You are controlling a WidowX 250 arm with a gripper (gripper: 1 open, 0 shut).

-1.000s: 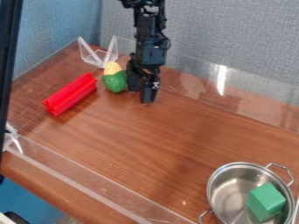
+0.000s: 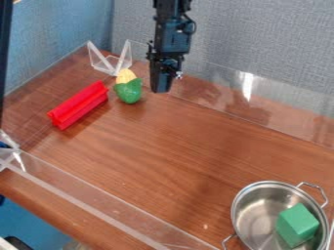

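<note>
My gripper (image 2: 162, 80) hangs at the upper middle, pointing down, raised a little above the table just right of a green rounded object (image 2: 128, 92). It is shut, with nothing visible between its fingers. A small yellow object (image 2: 124, 74) sits behind the green one. Two red long pieces (image 2: 78, 104) lie side by side at the left.
A steel pot (image 2: 256, 216) with a green block (image 2: 296, 225) inside stands at the front right. A clear plastic piece (image 2: 102, 61) is at the back left. The middle of the table (image 2: 183, 156) is clear. Clear panels edge the table.
My gripper has risen from near the tabletop and shifted slightly away from the green rounded object. The objects on the table look unchanged.
</note>
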